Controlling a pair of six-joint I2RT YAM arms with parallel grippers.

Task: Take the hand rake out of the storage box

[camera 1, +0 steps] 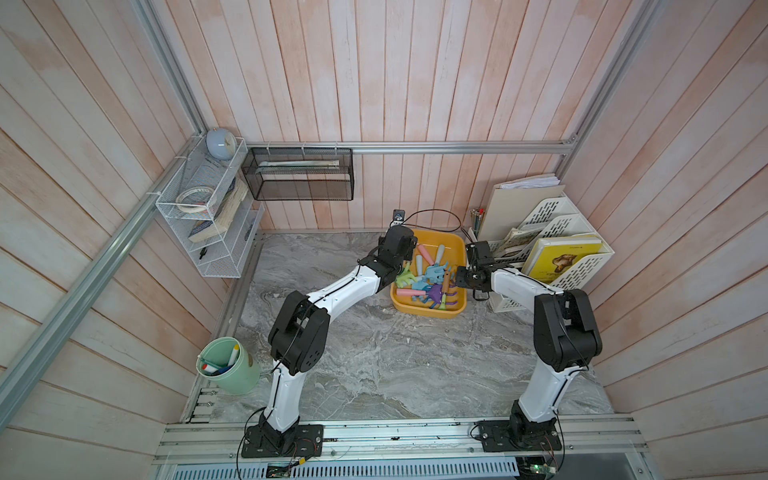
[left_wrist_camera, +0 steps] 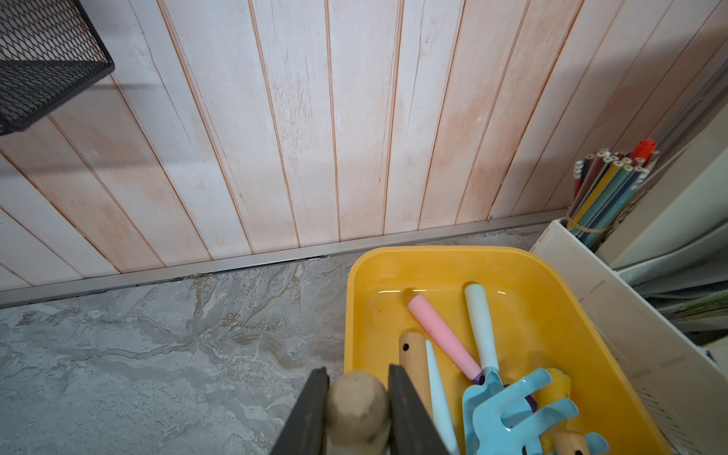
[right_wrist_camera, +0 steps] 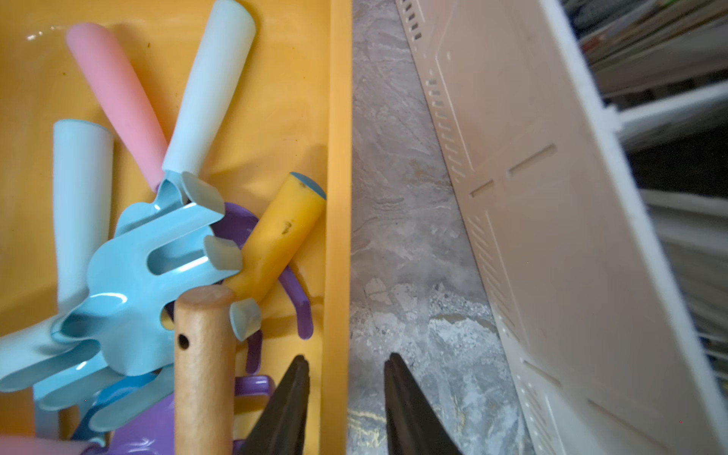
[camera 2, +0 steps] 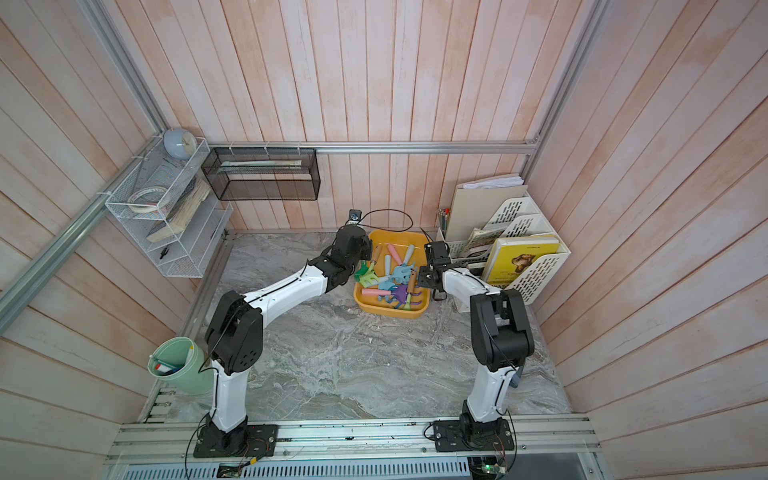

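The yellow storage box holds several garden tools in pastel colours, including a light blue hand rake with curved prongs. My left gripper is at the box's left side, shut on a wooden handle seen end-on in the left wrist view. My right gripper is at the box's right wall, fingers apart on either side of the rim, with nothing else between them.
A white file holder with books and pencils stands close right of the box. A black mesh basket hangs on the back wall. The worktop in front and to the left is clear except for a green bin of markers at the far left.
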